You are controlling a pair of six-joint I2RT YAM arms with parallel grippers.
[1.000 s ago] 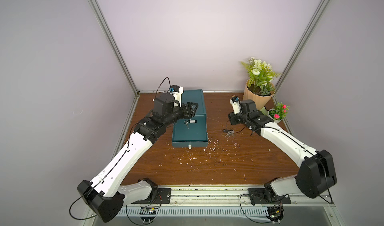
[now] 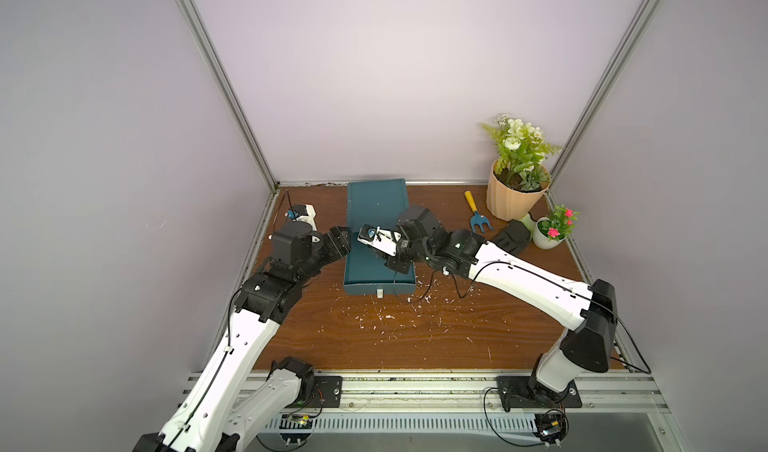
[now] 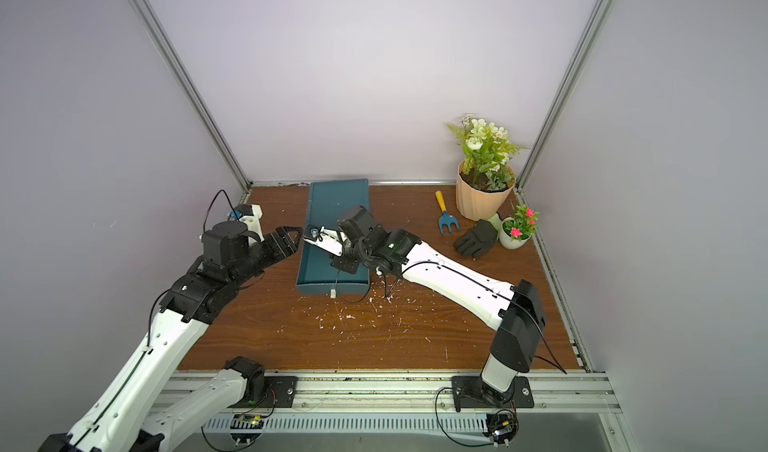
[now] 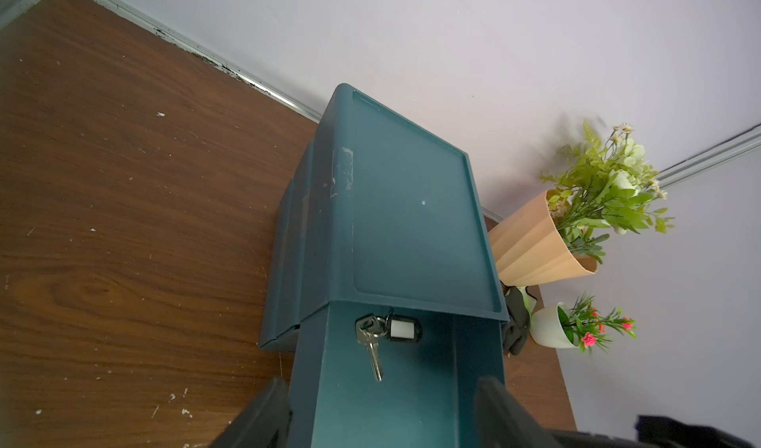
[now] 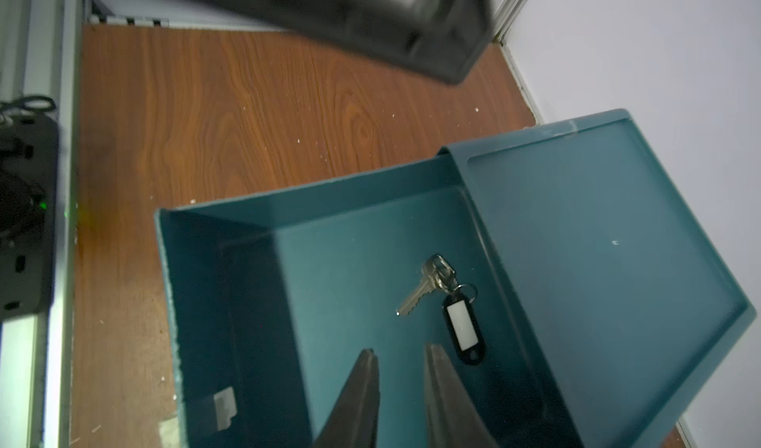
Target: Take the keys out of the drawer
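Note:
A teal drawer (image 2: 361, 280) is pulled out from its box (image 2: 376, 196). Inside it lie keys (image 5: 434, 277) with a black tag (image 5: 463, 329), near the back; in the top views my right arm hides them. My right gripper is over the drawer, part open, with its fingers short of the keys and nothing seen between them. My left gripper stands open at the drawer's left, the keys beyond its fingertips in the left wrist view.
A large flower pot (image 2: 512, 200), a small pink-flower pot (image 2: 548, 240), a blue fork (image 2: 478, 220) and dark gloves (image 3: 476, 240) stand or lie at the right. The front table is clear apart from scraps.
My right arm has swung left from the right side to over the drawer. My left arm has moved back to the left and slightly down.

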